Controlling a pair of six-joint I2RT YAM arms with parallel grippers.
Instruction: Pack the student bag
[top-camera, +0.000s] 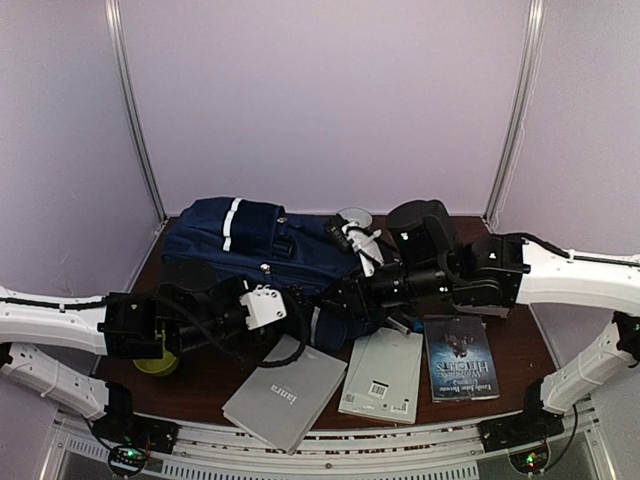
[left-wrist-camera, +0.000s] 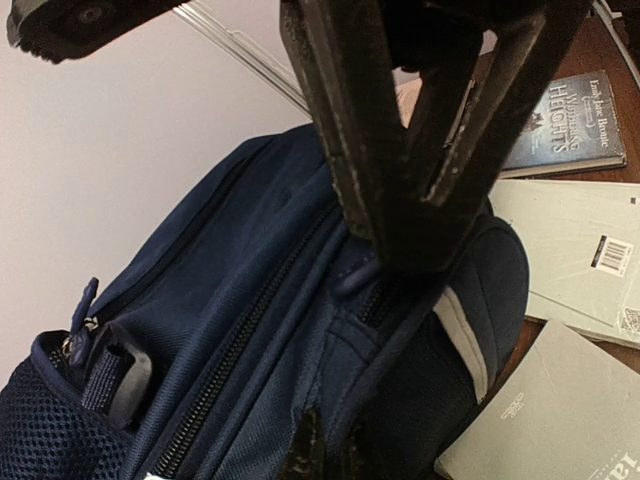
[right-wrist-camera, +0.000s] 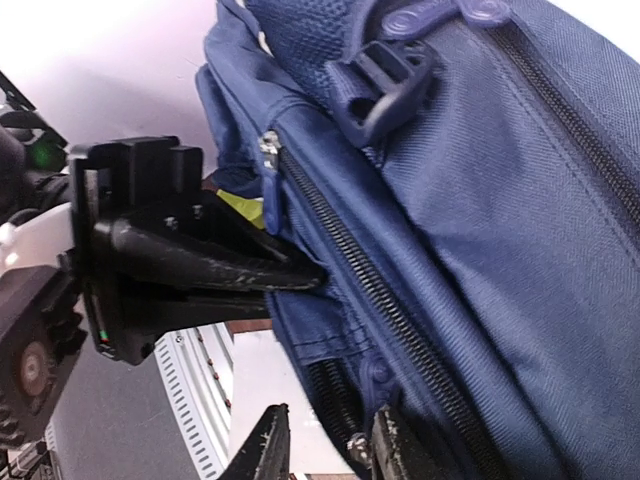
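The navy backpack (top-camera: 240, 245) lies on its side across the back left of the table. By its front edge, my left gripper (top-camera: 297, 312) is shut on the bag's fabric beside a zipper; in the right wrist view its black fingers (right-wrist-camera: 250, 270) pinch that cloth. My right gripper is part open over the zipper track, with the zipper pull (right-wrist-camera: 375, 380) close to one fingertip. Whether it touches the pull, I cannot tell. A grey notebook (top-camera: 288, 395), a pale book with a barcode (top-camera: 383, 375) and the Wuthering Heights book (top-camera: 461, 360) lie in front.
A yellow-green cup (top-camera: 157, 362) is partly hidden by my left arm. Behind the bag stands a pale bowl (top-camera: 355, 215), partly covered by the right arm. Both grippers are close together at the bag's front, leaving little room between them.
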